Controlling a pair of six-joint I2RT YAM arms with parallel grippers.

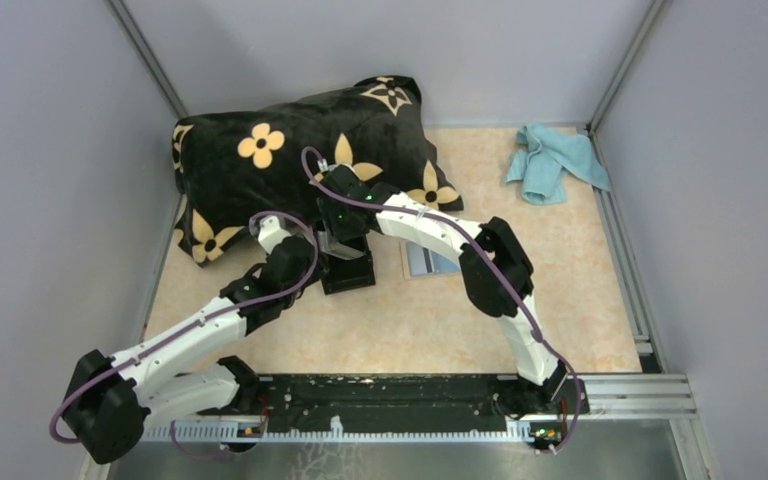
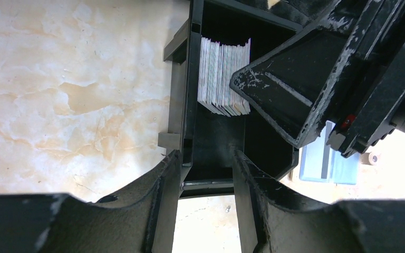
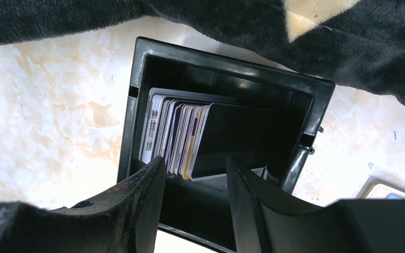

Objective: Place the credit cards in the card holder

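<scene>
The card holder [image 3: 128, 137] is a black box lying on the table. Inside it a stack of cards [image 3: 176, 139] stands on edge, a black one outermost. From the side the same cards [image 2: 222, 74] show as a tight white row in the holder [image 2: 191, 95]. My left gripper is part open near the holder's front end, nothing between its fingers. Over the box my right gripper stands open, its fingertips near the lower edge of the cards and empty. In the top view both arms partly hide the holder [image 1: 349, 286].
A flat blue-and-white item [image 1: 428, 259] lies right of the holder. Behind stands a black pillow [image 1: 300, 140] with yellow flowers, close to the box. A teal cloth [image 1: 550, 165] lies at the back right. The right and front parts of the table are clear.
</scene>
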